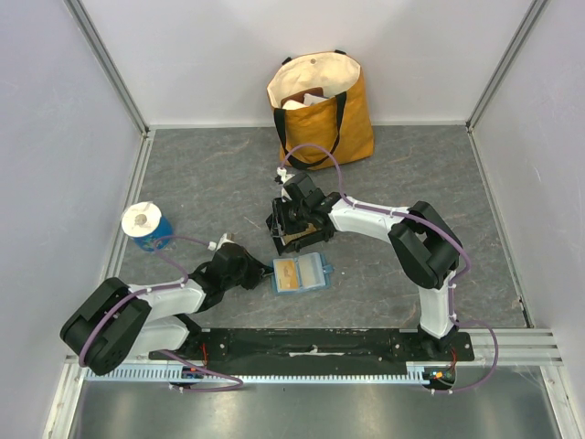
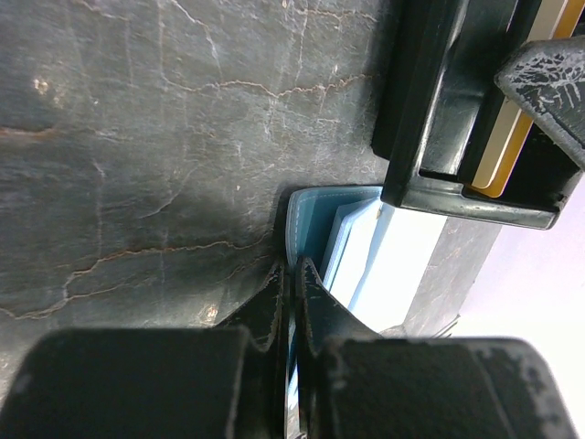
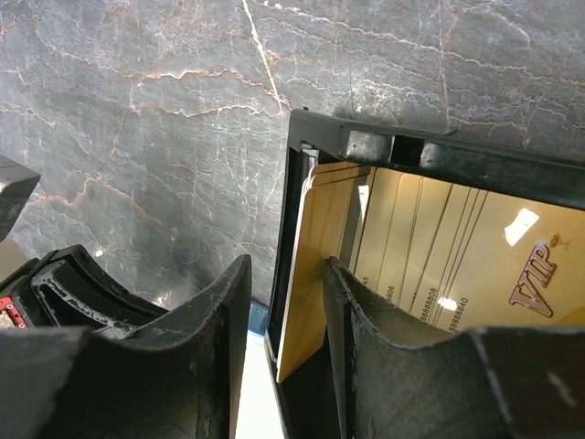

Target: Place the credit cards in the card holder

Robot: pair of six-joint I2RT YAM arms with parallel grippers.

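Observation:
The card holder (image 1: 301, 273), blue-edged with pale pockets, lies open on the table with a gold card (image 1: 286, 274) in its left pocket. My left gripper is shut on the holder's blue edge (image 2: 315, 215). Just behind the holder is a black box (image 3: 366, 142) with several gold credit cards (image 3: 466, 242) standing in a row. At the box's left end my right gripper reaches down, part open. One gold card (image 3: 309, 274) leans between its fingers; the right finger is close to its face, while a gap shows at the left one.
A blue tub with a white lid (image 1: 146, 222) stands at the left. A yellow bag (image 1: 329, 123) rests against the back wall. Bare table shows to the right and between tub and box. Both grippers are close together.

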